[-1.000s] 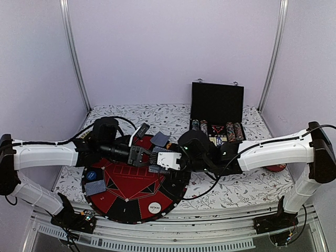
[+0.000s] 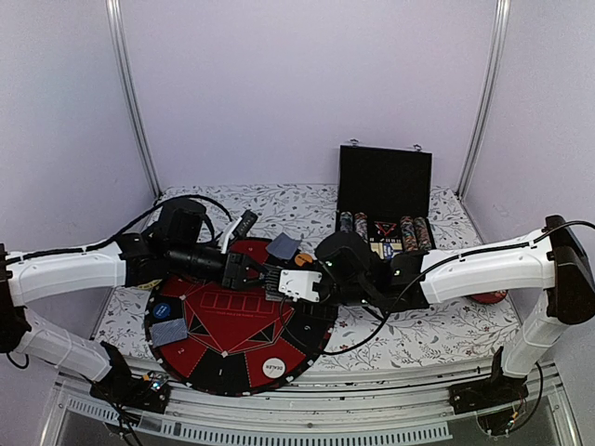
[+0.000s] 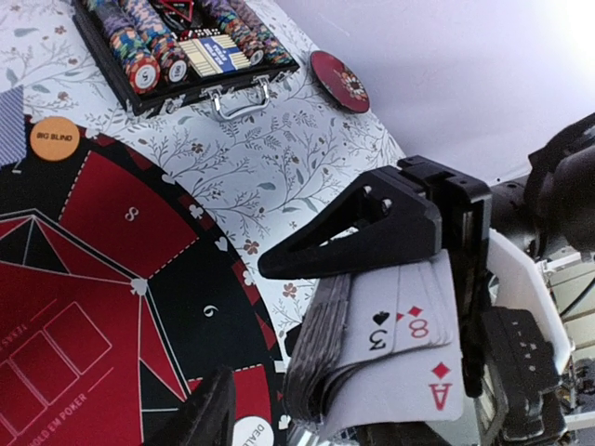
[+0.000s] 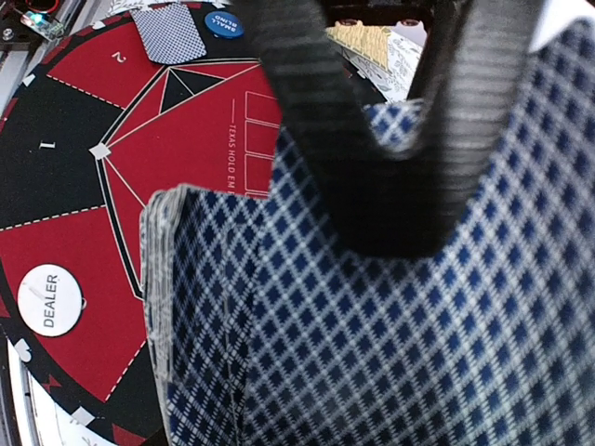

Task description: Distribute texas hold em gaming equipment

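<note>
A deck of blue-backed playing cards (image 3: 390,325) is gripped by my right gripper (image 2: 290,283), over the right part of the round poker mat (image 3: 84,325). In the left wrist view the card faces show, slightly fanned, with an ace of diamonds outermost. The right wrist view has the deck's patterned back (image 4: 390,344) under a dark finger (image 4: 390,204). My left gripper (image 2: 260,276) is close beside the deck, its dark fingers (image 3: 206,413) apart at the lower edge of its view. Whether a card lies between them is hard to make out.
Blue-backed cards lie on the mat at the left (image 2: 169,333) and at the back (image 2: 283,246). Small blind (image 4: 224,24), big blind (image 3: 55,138) and dealer (image 4: 50,300) buttons rest there too. An open chip case (image 2: 385,190) stands at the back right.
The left arm has shifted slightly, its gripper a little farther back beside the deck. Less of the blue card back shows between the grippers. The right arm has hardly moved.
</note>
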